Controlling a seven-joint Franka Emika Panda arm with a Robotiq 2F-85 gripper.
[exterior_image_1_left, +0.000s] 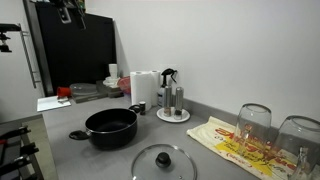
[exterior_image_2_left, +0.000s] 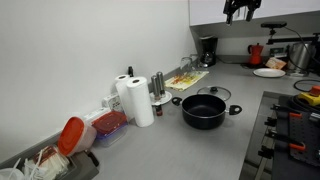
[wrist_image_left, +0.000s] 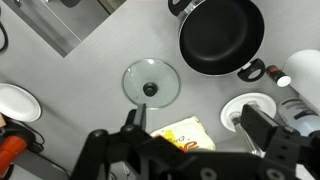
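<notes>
My gripper hangs high above the counter, open, with nothing between its fingers. In exterior view 1 it is at the upper left. A black two-handled pan stands on the counter, its inside empty from above. Beside it, apart from the pan, lies a round glass lid with a black knob. The wrist view shows this lid near its middle, well below the gripper.
A white plate carries bottles and shakers near the wall, next to paper towel rolls. Glass jars stand on a yellow-printed cloth. Left of the plate and rolls in exterior view 2 are plastic containers with red lids and a tray.
</notes>
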